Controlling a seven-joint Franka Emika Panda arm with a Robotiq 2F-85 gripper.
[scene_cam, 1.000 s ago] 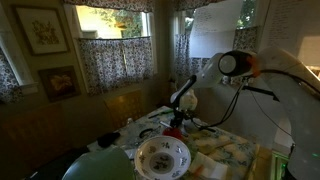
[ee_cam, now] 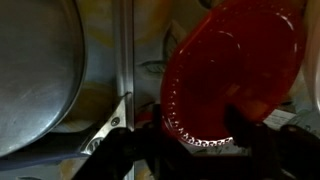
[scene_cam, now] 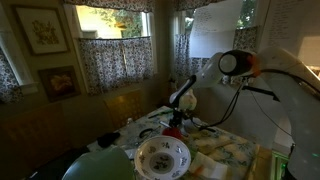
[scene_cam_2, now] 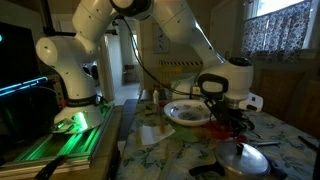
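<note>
The red plate fills the right half of the wrist view, its beaded rim curving down between my fingers. My gripper stands part open there, its two dark fingers apart, with red showing in the gap. Whether either finger touches the plate I cannot tell. In exterior view 2 the gripper hangs low over the red plate, hiding part of it. Only a small red patch of the plate shows in exterior view 1, below the gripper.
A metal pan or lid lies left of the red plate, with a long handle beside it. The same shiny round piece is at the front right in exterior view 2. A white plate sits behind and left of the gripper.
The arm looks nearly still in exterior view 1; the gripper remains low by the red plate. Nothing on the table has visibly moved.
</note>
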